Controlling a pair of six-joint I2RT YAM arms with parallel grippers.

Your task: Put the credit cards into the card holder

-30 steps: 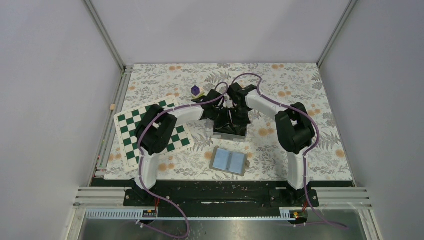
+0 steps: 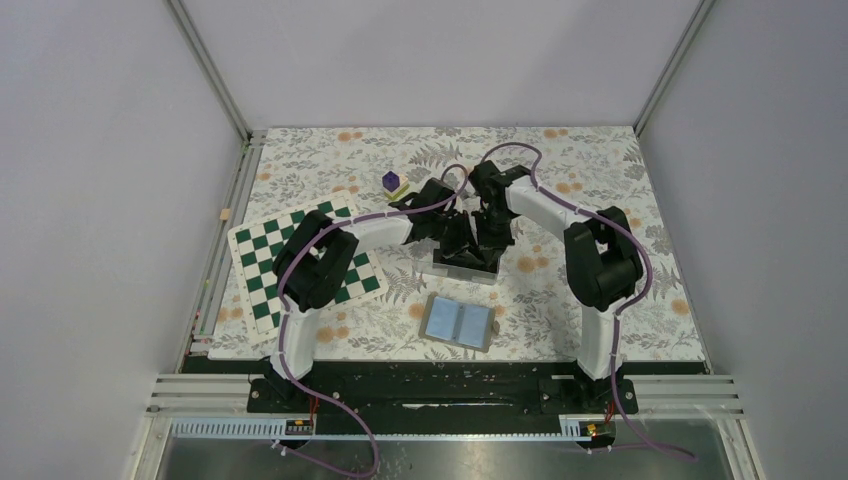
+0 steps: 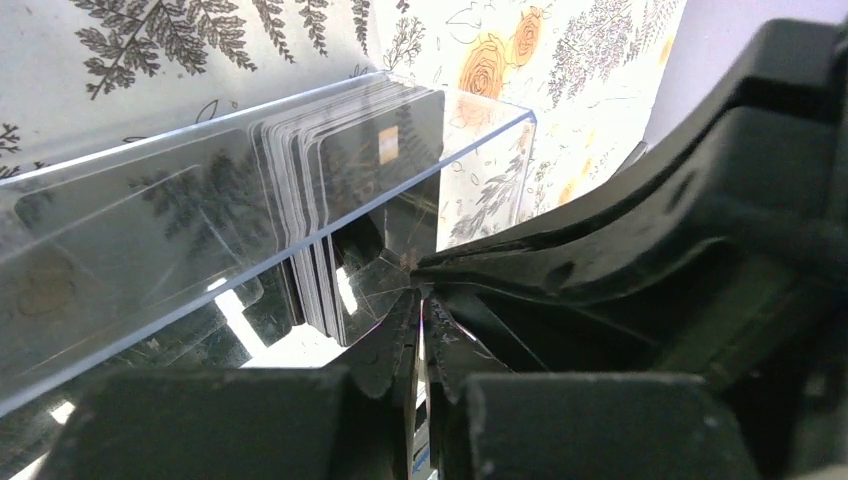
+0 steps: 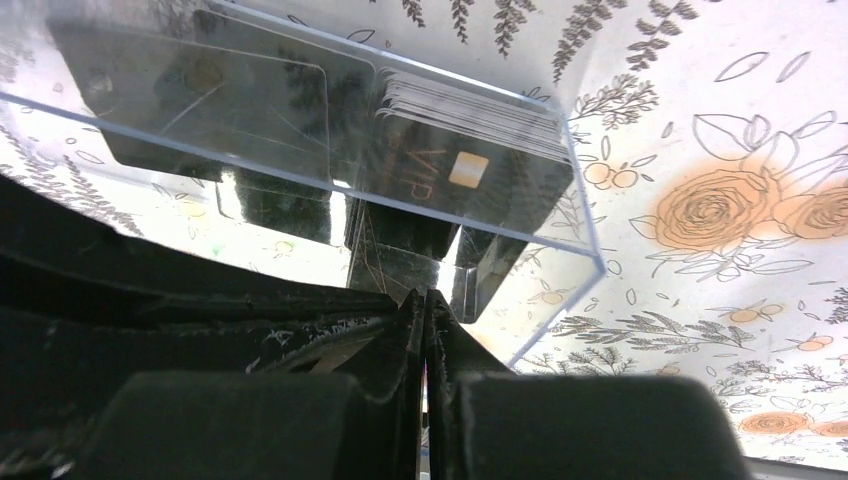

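Observation:
A clear box [image 2: 466, 273] stands at mid-table, partly covered by both arms. Inside it, a row of dark credit cards [image 3: 365, 160] leans together; one card [image 4: 425, 172] reads VIP and has a gold chip. The card holder [image 2: 457, 322], with two pale blue pockets, lies flat in front of the box. My left gripper is at the cards, its fingers close together with a narrow gap and no card clearly between them. Beside it, my right gripper is shut at the cards, with nothing visible between its fingers.
A green and white checkered board [image 2: 268, 245] lies at the left under the left arm. Behind it stands a small purple and yellow object [image 2: 392, 182]. The two arms nearly touch over the box. Patterned tabletop [image 2: 590, 330] is free at the front right.
The clear box and my left gripper have shifted slightly right. My right gripper has moved farther right, along with its arm. The card holder has stayed put.

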